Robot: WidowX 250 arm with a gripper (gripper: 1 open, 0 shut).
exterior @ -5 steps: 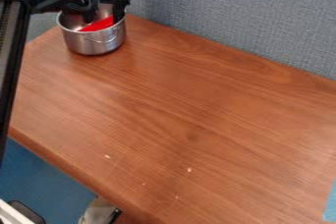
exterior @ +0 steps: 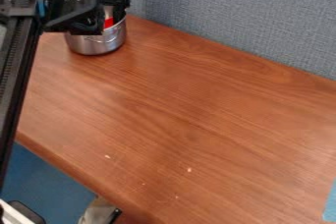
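Observation:
A metal pot (exterior: 94,43) sits at the back left corner of the table, with something red (exterior: 108,22) inside it. My black gripper (exterior: 101,12) hangs over and into the top of the pot, hiding much of its opening and the red thing. Whether the fingers are open or shut, or hold anything, cannot be seen.
The rest of the wooden table (exterior: 197,120) is clear apart from small light specks. A grey fabric partition (exterior: 237,17) runs along the back. Blue floor shows past the table's left edge.
My arm and gripper have shifted slightly, and less of the red thing shows in the pot now. The pot has stayed in place.

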